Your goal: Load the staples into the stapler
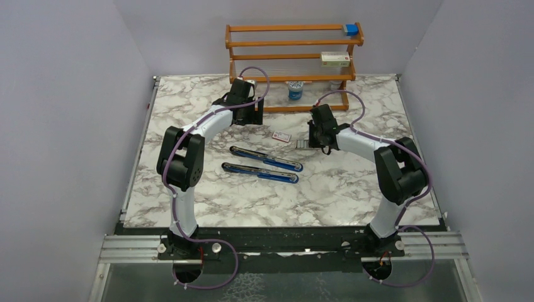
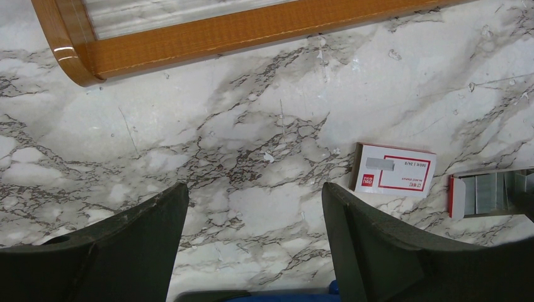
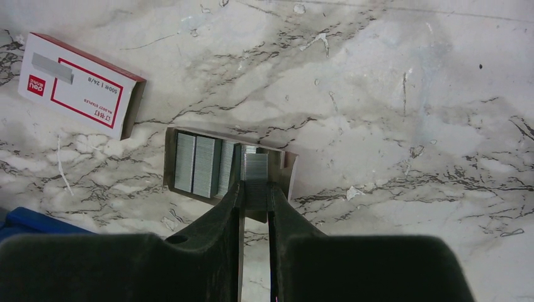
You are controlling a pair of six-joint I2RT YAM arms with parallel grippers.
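The opened stapler (image 1: 261, 173) lies flat as a long blue strip with a metal channel. Beside the closed staple box (image 3: 82, 85) is an open staple tray (image 3: 169, 160) holding several rows of silver staples. My right gripper is over the tray's right part, its fingers touching both sides of a staple strip (image 3: 255, 168). That strip overlaps the tray, and how far it is raised is hard to judge. Over bare table near the rack, my left gripper stands open and empty, left of the closed box.
A second long blue stapler piece (image 1: 267, 158) lies just behind the first. At the back stands a wooden rack (image 1: 289, 79), with a blue-and-white cup (image 1: 295, 93) under its shelves. The front and right of the table are clear.
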